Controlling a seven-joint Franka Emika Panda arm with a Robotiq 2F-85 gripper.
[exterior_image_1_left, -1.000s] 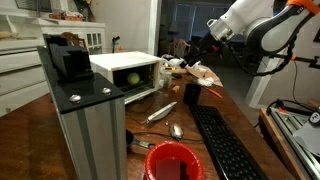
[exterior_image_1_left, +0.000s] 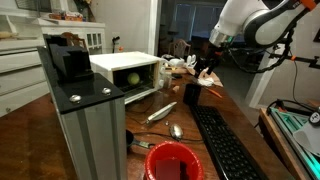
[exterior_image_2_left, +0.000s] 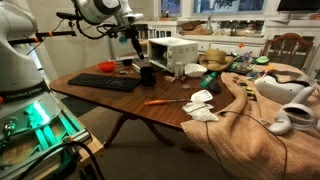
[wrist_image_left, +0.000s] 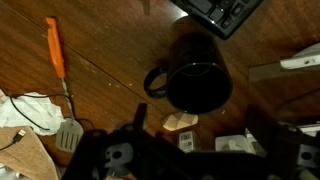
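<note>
A black mug (wrist_image_left: 198, 80) stands on the wooden table, its handle toward the left of the wrist view. The same mug (exterior_image_1_left: 192, 94) is beside the far end of the keyboard in exterior view 1, and exterior view 2 shows the mug (exterior_image_2_left: 148, 76) near the middle of the table. My gripper is open, its dark fingers far apart along the bottom of the wrist view with nothing held between them. It hangs above the table, apart from the mug. Exterior view 1 shows the gripper (exterior_image_1_left: 204, 68) small and dark, so its fingertips are hard to make out there.
A black keyboard (exterior_image_1_left: 228, 145) lies near the mug. An orange-handled spatula (wrist_image_left: 57, 50) lies beside a white napkin (wrist_image_left: 38, 112). A white microwave (exterior_image_2_left: 172, 52), several bottles and a red bowl (exterior_image_1_left: 174, 162) stand around. Bare tabletop separates mug and spatula.
In exterior view 1 the arm and gripper have moved to the right. The mug, keyboard and bowl stay where they were.
</note>
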